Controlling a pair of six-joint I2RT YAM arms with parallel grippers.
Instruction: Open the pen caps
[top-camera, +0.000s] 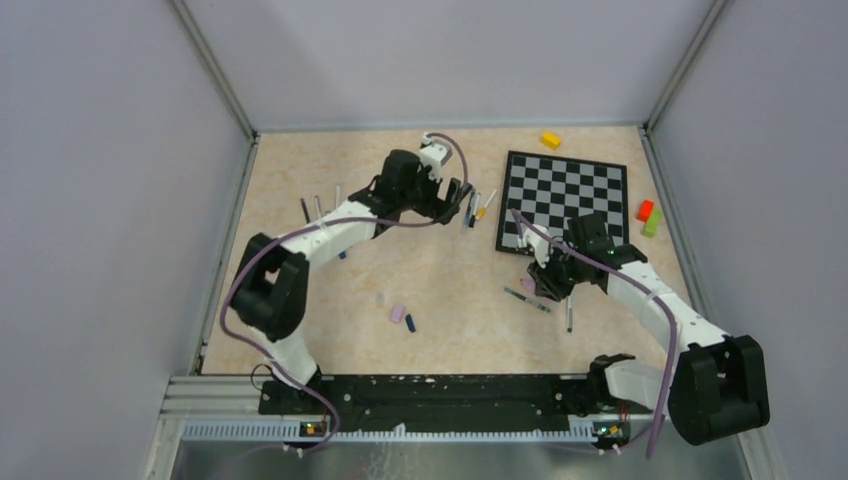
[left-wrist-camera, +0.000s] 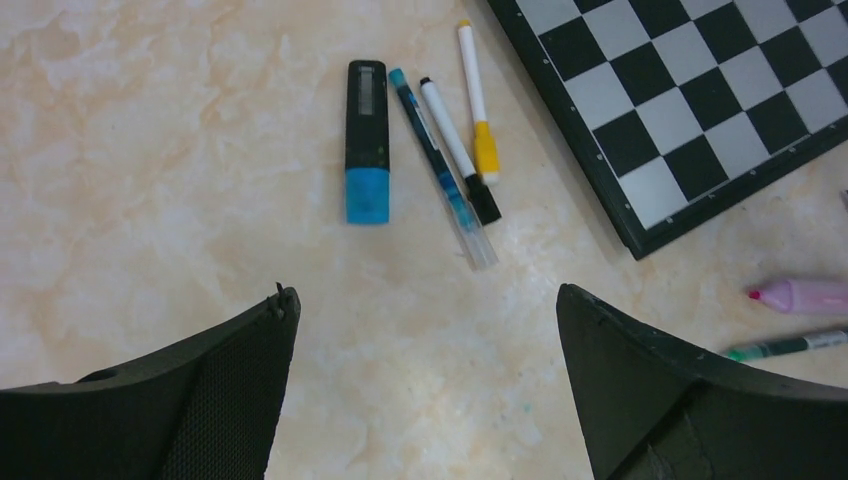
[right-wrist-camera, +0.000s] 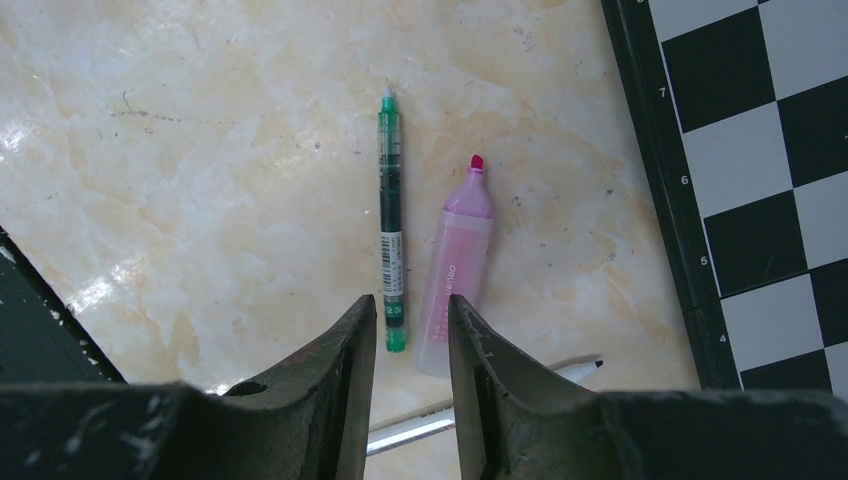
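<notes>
In the left wrist view, my left gripper stands wide open above bare table. Just beyond its fingertips lies a black highlighter with a blue end (left-wrist-camera: 367, 145). A blue pen with a clear end (left-wrist-camera: 440, 165), a white black-ended marker (left-wrist-camera: 458, 140) and a white yellow-ended marker (left-wrist-camera: 476, 100) lie beside it. My right gripper has a narrow gap between its fingers, with nothing held. An uncapped pink highlighter (right-wrist-camera: 455, 270) with its red tip bare lies near them, beside a green pen (right-wrist-camera: 391, 220). A white pen (right-wrist-camera: 415, 428) is partly hidden.
A pink cap (top-camera: 397, 313) and a small dark blue piece (top-camera: 410, 323) lie at the front of the table. The chessboard (left-wrist-camera: 640, 245) borders the pens. More pens at left are partly covered by the left arm. The front middle has a pink cap and a small dark blue piece on it.
</notes>
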